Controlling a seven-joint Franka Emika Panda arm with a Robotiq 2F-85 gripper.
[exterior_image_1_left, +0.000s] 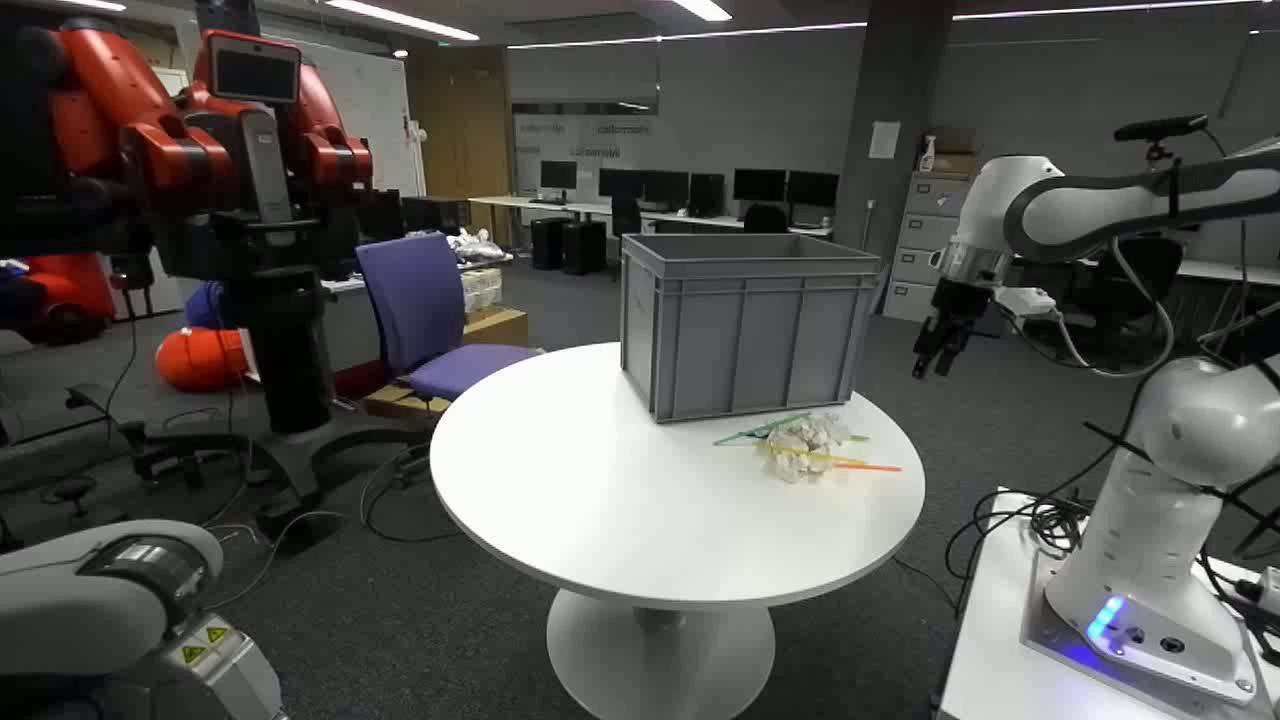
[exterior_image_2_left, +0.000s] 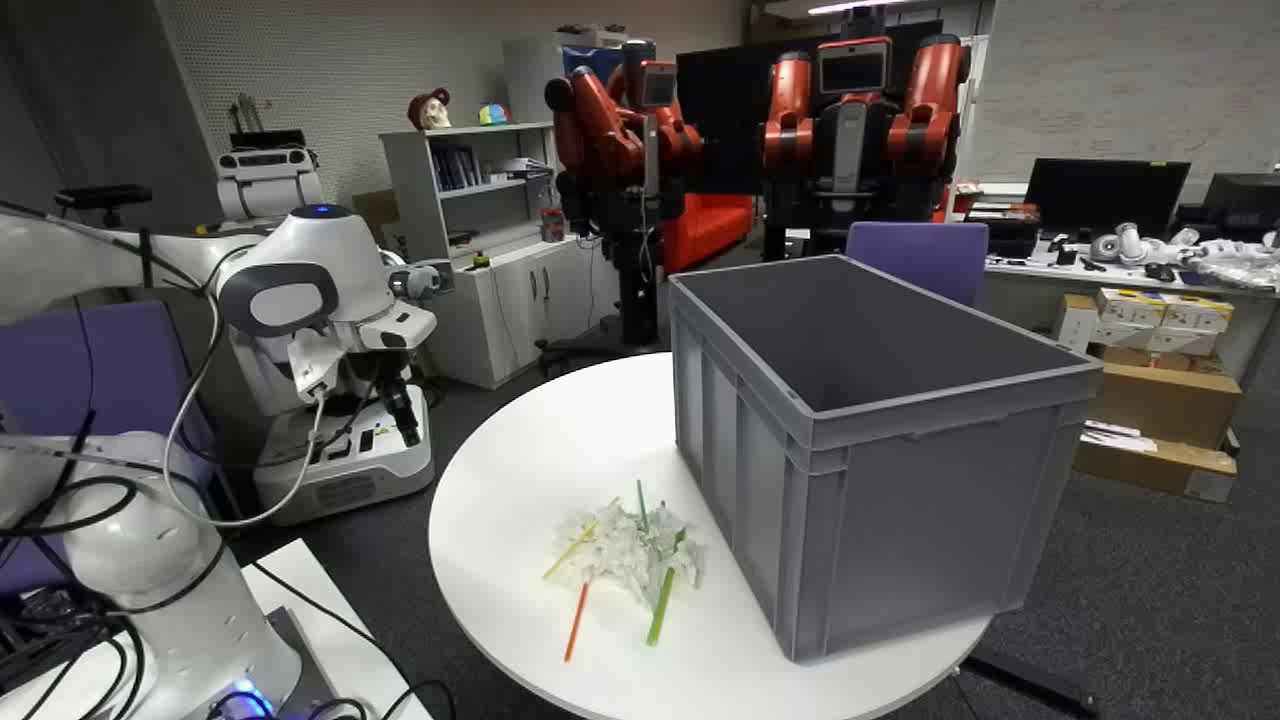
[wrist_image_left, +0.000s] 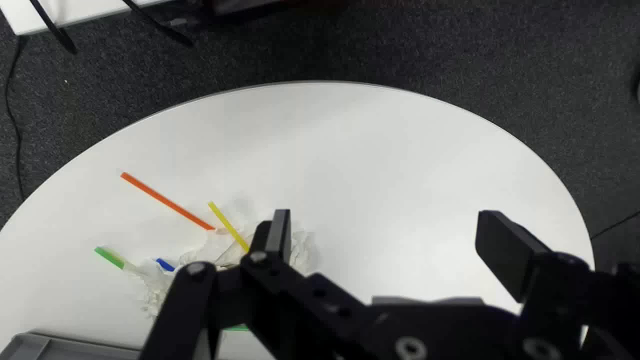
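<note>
A loose heap of crumpled white tissue (exterior_image_1_left: 801, 446) lies on the round white table (exterior_image_1_left: 576, 480), close to the grey crate. Thin coloured straws stick out of it: an orange straw (exterior_image_2_left: 577, 623), a green straw (exterior_image_2_left: 661, 607) and a yellow straw (wrist_image_left: 228, 227), among others. The large grey crate (exterior_image_2_left: 768, 480) stands upright on the table; only part of its inside shows, so its floor is hidden. My gripper is open with nothing between its widely parted fingers. It hangs above the table's height, and in the wrist view one finger covers part of the heap.
Much of the tabletop beside the heap is bare. Another robot arm (exterior_image_1_left: 120, 600) reaches in at the lower left. A purple chair (exterior_image_1_left: 414, 300) and red robots (exterior_image_2_left: 858, 120) stand beyond the table. Black cables (exterior_image_1_left: 1032, 528) hang around my arm's base.
</note>
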